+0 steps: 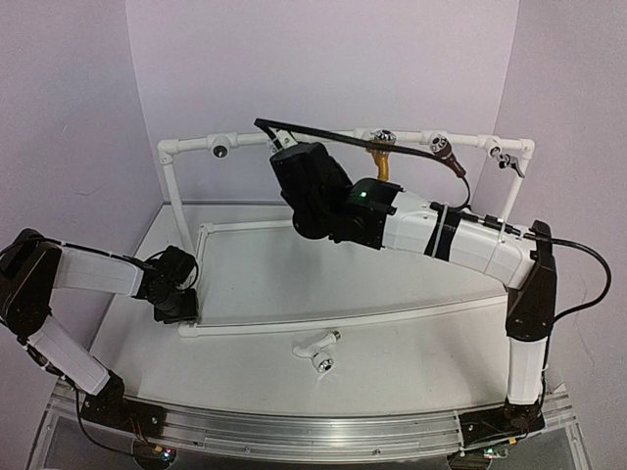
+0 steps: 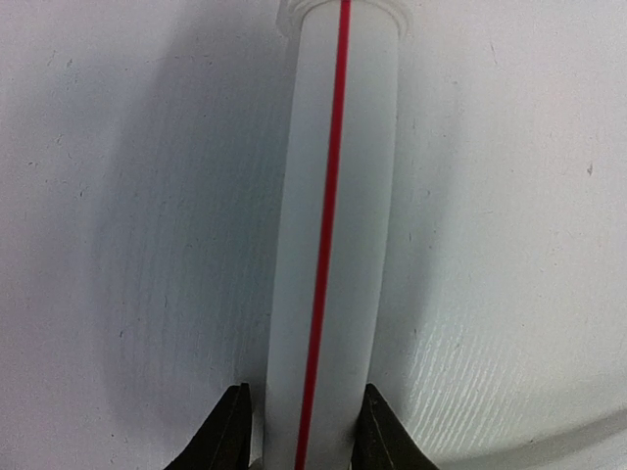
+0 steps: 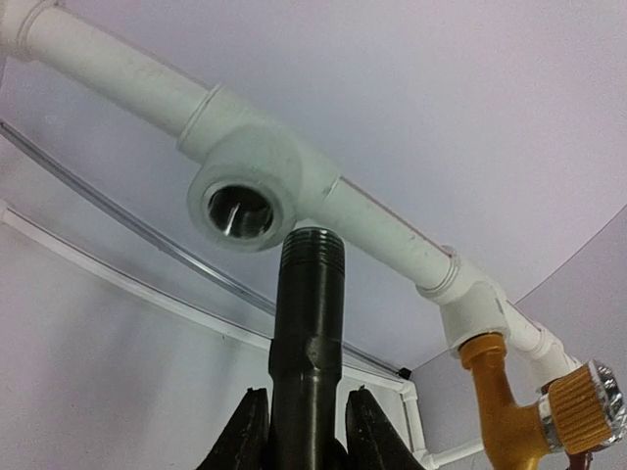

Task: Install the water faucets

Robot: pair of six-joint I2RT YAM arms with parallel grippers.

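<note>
In the right wrist view my right gripper is shut on a black faucet (image 3: 307, 323), its threaded end pointing up. That end stands just right of the open threaded socket of a white tee (image 3: 257, 157), not inside it. My left gripper is closed around a white pipe (image 2: 338, 196) with a red stripe, at the frame's left side. A white faucet (image 1: 315, 351) lies on the table in front of the frame. From above, the right arm hides the black faucet.
An orange faucet (image 1: 380, 159), a brown faucet (image 1: 447, 154) and a silver faucet (image 1: 507, 161) hang on the upper rail. The leftmost tee (image 1: 220, 145) is empty. White pipes (image 1: 343, 321) border the table area; the table's middle is clear.
</note>
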